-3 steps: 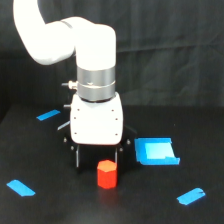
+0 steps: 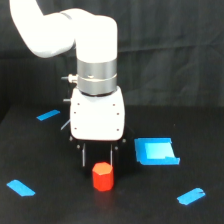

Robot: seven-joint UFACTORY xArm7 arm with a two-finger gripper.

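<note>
A small red block (image 2: 103,177) sits low in the camera view, a little left of centre. The white arm comes down from the upper left, and its gripper (image 2: 99,160) is right above and around the block's upper end. The dark fingers barely stand out from the black background. A gap shows between them, but whether they touch the block's sides cannot be made out.
A blue square tray or piece (image 2: 156,151) lies to the right of the gripper. Blue strips lie at the lower left (image 2: 20,188), lower right (image 2: 190,196) and farther back left (image 2: 48,115). Dark surface between them looks clear.
The gripper's fingers stand closer together than before. The red block appears slightly farther left and lower in the view. The blue pieces have not moved.
</note>
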